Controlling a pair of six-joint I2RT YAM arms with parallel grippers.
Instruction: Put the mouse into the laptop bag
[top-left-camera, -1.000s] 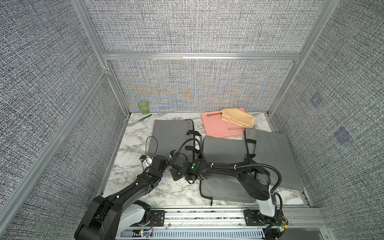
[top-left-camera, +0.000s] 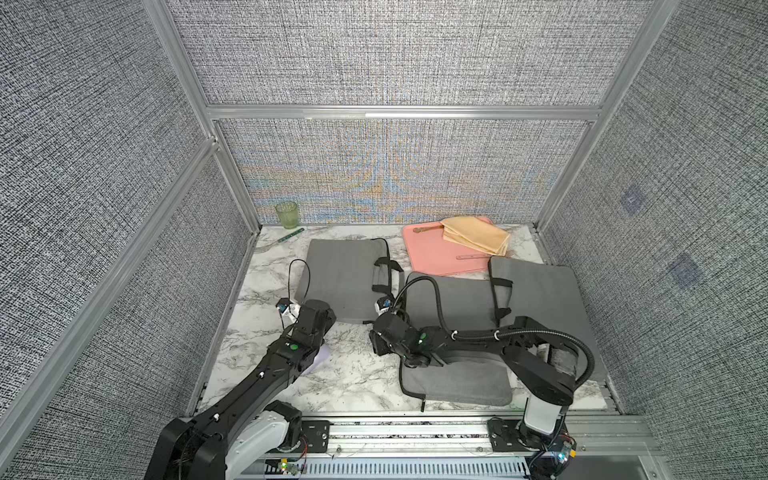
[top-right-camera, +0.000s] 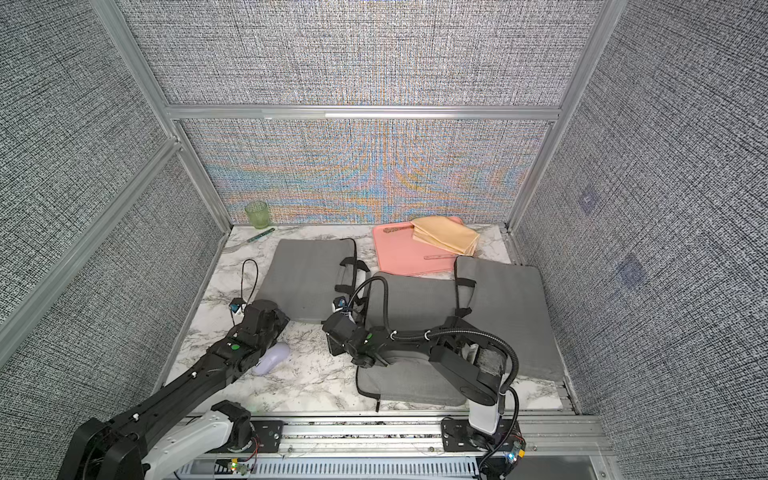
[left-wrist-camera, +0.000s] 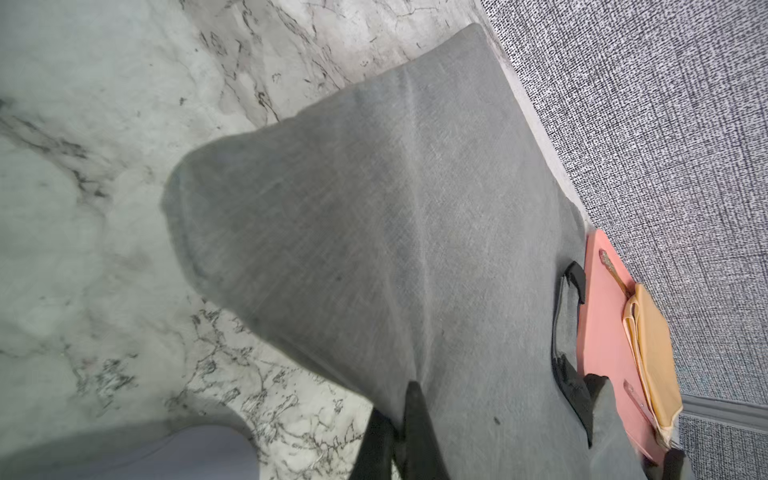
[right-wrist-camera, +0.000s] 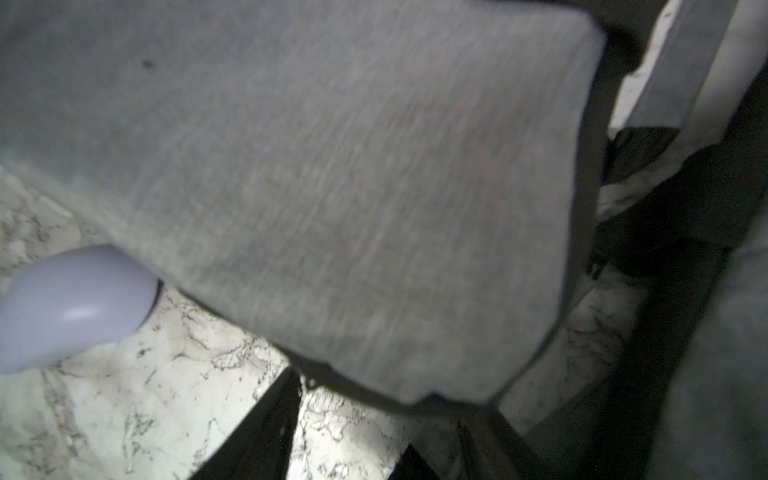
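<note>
A lilac mouse lies on the marble table below my left gripper, in front of a grey laptop bag with black handles; both wrist views show it at the bag's edge, the mouse at left in the right one. My left gripper is shut at the bag's near edge; whether fabric is between its fingers is unclear. My right gripper stands part open near the same bag's front right corner, over marble, with no object visible between its fingers.
More grey bags fill the right half. A pink board with a yellow cloth lies at the back, a green glass at back left. Bare marble is at the left.
My right arm has moved rightward, away from the left gripper. The left arm has shifted slightly left and toward the back.
</note>
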